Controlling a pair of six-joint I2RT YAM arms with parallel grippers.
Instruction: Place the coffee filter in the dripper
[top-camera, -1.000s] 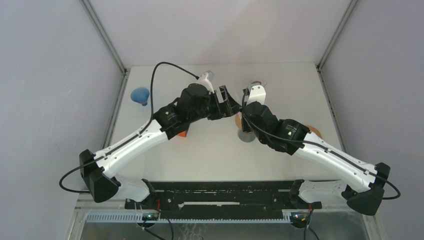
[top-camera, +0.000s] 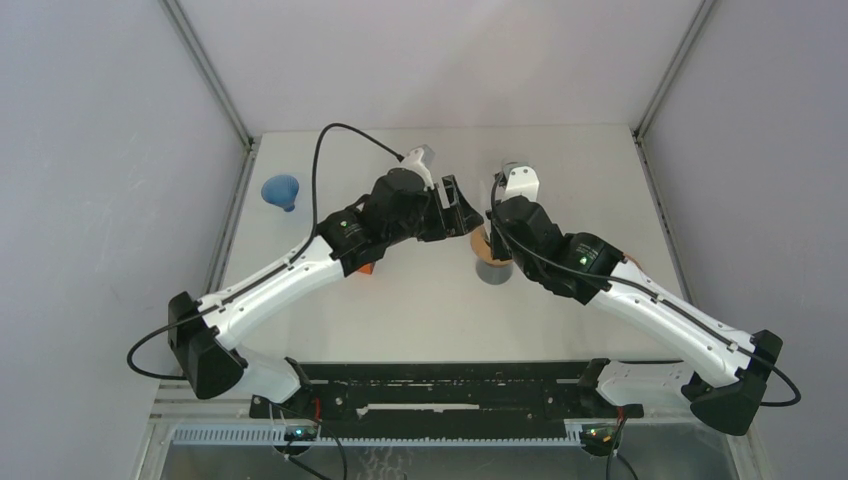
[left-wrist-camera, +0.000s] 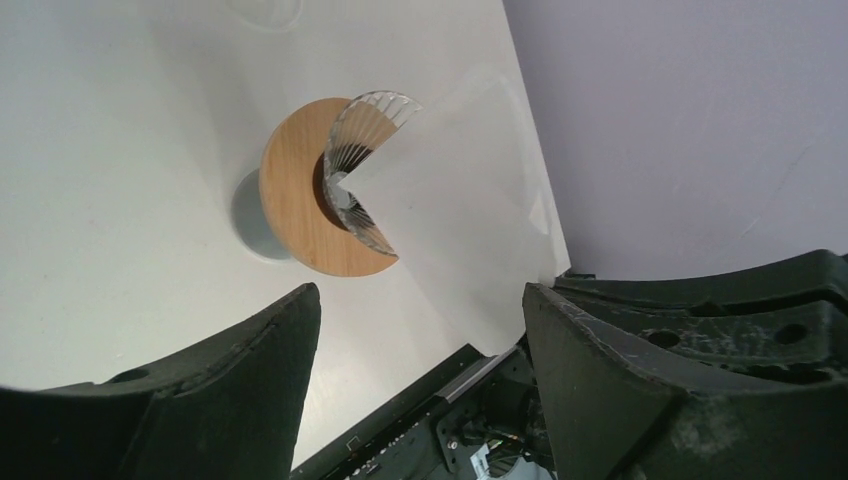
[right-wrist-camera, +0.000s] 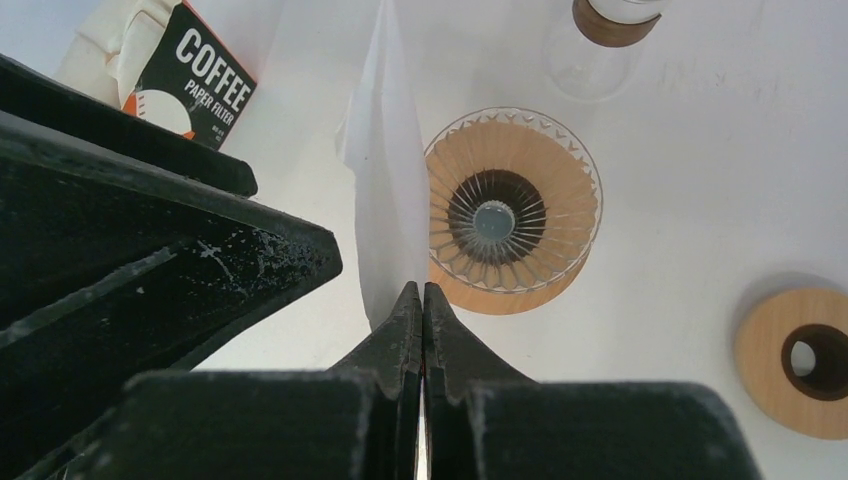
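Observation:
The white paper coffee filter (left-wrist-camera: 465, 200) hangs by its edge from my right gripper, whose fingertips are shut on it. In the right wrist view the filter (right-wrist-camera: 388, 190) appears nearly edge-on, at the left side of the dripper. The clear ribbed dripper has a wooden collar (left-wrist-camera: 300, 190) and looks empty inside; the filter covers part of it in the left wrist view. My left gripper is open, its fingers apart with nothing between them, close to the filter's left in the right wrist view.
A black coffee paper filter box (right-wrist-camera: 195, 80) lies left of the dripper. Behind the dripper stands a clear glass vessel (right-wrist-camera: 620, 25), and a wooden ring (right-wrist-camera: 770, 365) lies to its right. A blue cone-shaped object (top-camera: 281, 190) is at far left. The front table is clear.
Both arms have shifted slightly to the right in the top view. A small gap now shows between the two grippers, where they nearly touched before.

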